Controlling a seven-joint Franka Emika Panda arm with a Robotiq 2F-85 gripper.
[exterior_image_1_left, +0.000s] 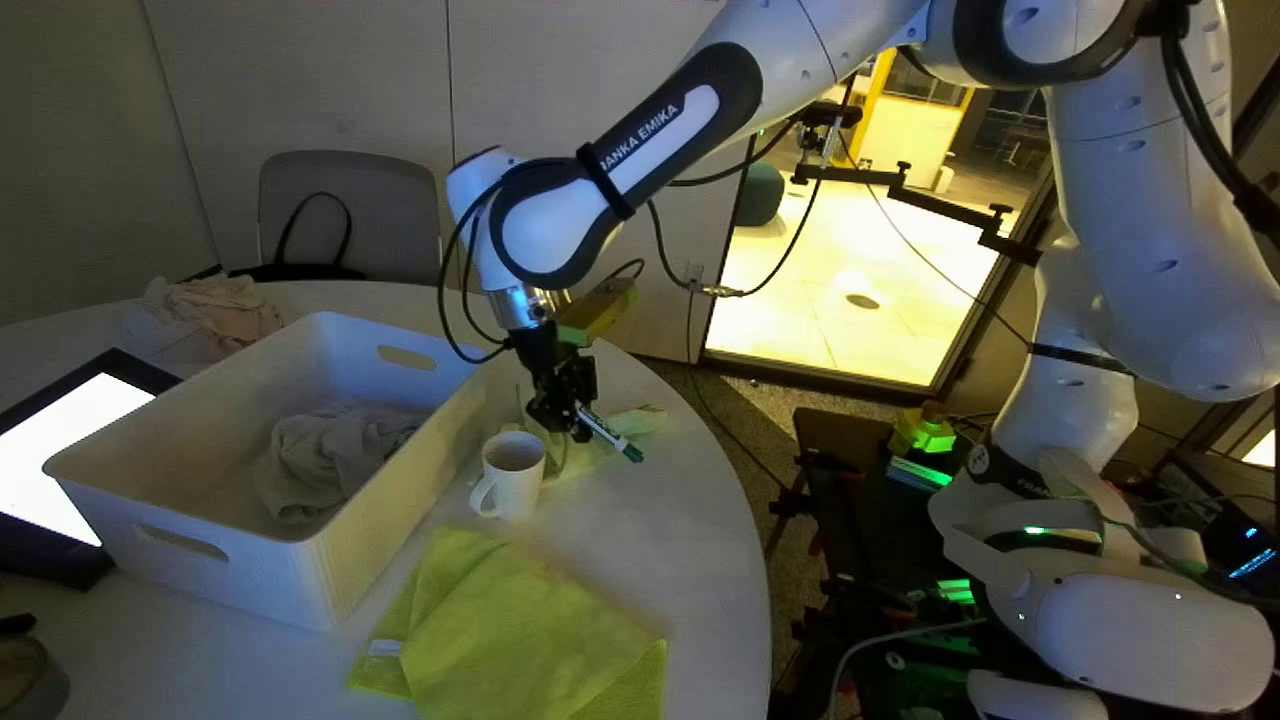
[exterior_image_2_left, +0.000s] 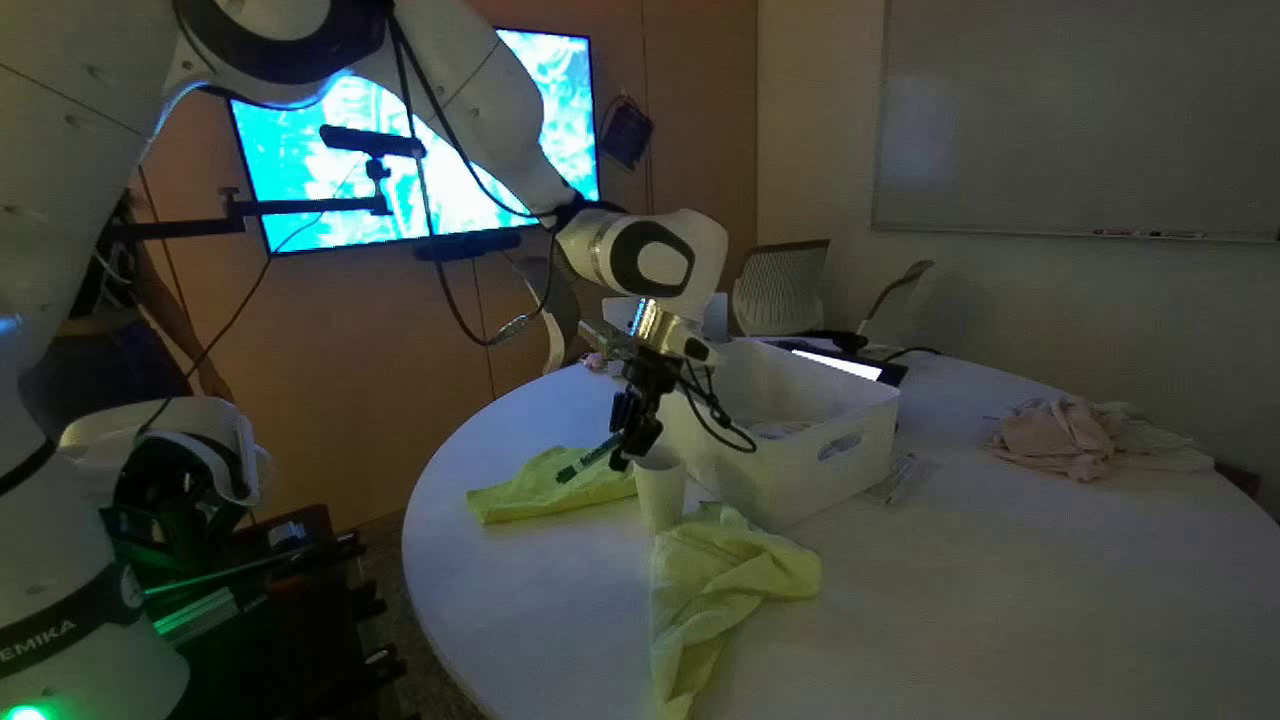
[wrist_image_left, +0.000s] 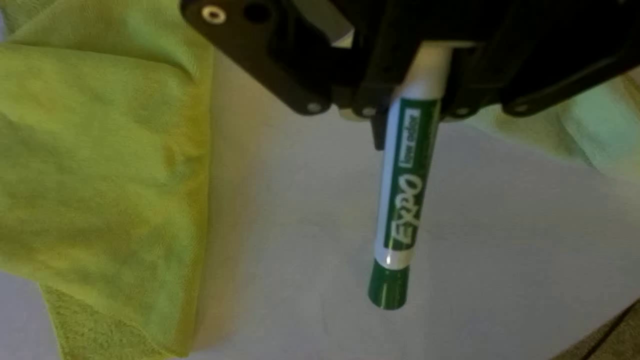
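A green and white EXPO marker (wrist_image_left: 403, 186) is pinched in my gripper, its green end sticking out over the bare table. In exterior view 1 the gripper (exterior_image_1_left: 569, 420), shut on the marker (exterior_image_1_left: 612, 434), hangs above the table just behind and to the right of a white mug (exterior_image_1_left: 512, 476). From the other side, in exterior view 2, the marker (exterior_image_2_left: 588, 460) points down and left, near the upright mug (exterior_image_2_left: 660, 488). Whether the gripper overlaps the mug's opening from above cannot be told.
Beside the mug stands a white bin (exterior_image_1_left: 348, 540) with a grey cloth (exterior_image_1_left: 324, 462) inside. One yellow-green cloth (exterior_image_1_left: 528, 630) lies in front of the mug and another (exterior_image_2_left: 546, 486) behind it. A lit screen (exterior_image_1_left: 60, 462) sits left of the bin.
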